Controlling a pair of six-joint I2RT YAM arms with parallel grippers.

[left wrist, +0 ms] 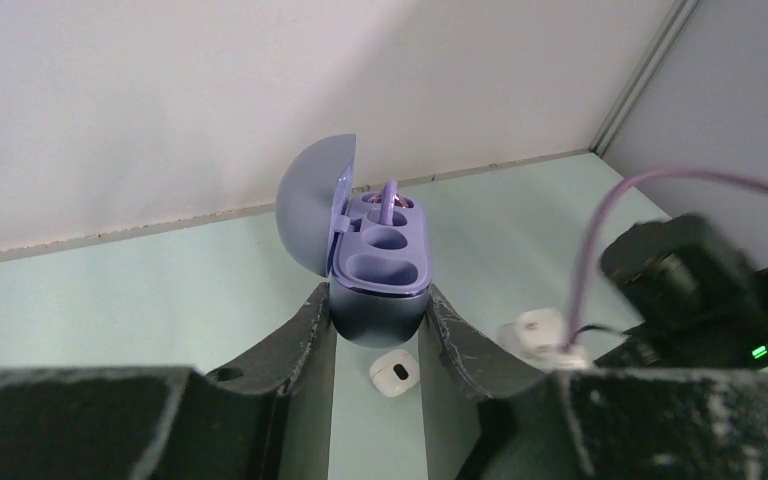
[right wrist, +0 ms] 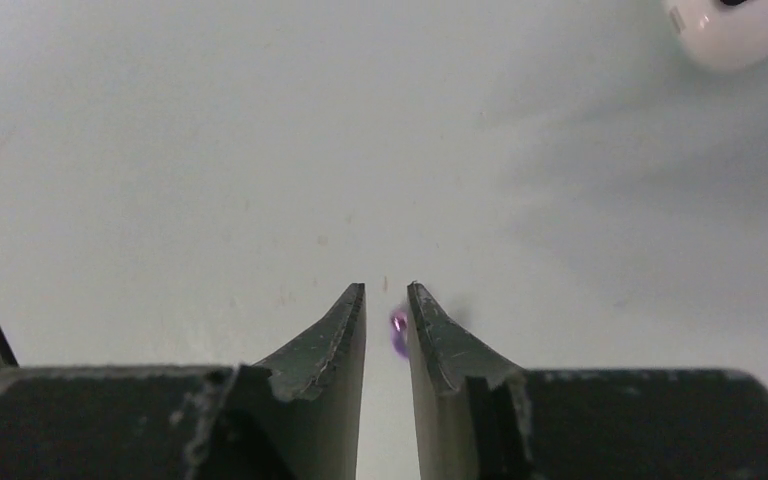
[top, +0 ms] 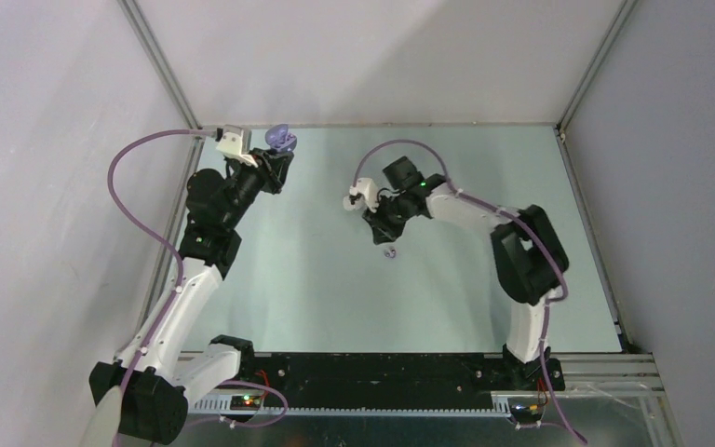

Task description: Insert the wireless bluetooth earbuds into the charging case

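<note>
A purple charging case (left wrist: 380, 270) with its lid raised is held upright at the back left, my left gripper shut on its base. In the case stands a purple stem (left wrist: 388, 203), apparently of an earbud; other hollows look empty. A small purple earbud (top: 390, 251) lies on the table near the middle. Just above it hovers my right gripper (top: 378, 240), its fingers part open. From the right wrist view, the earbud (right wrist: 399, 335) shows blurred below the gap of the right gripper, partly hidden by one finger.
A small white box with a dark spot (left wrist: 394, 372) lies on the table beyond the right gripper. Clear table (top: 317, 298) surrounds the earbud, and walls close in the back and sides.
</note>
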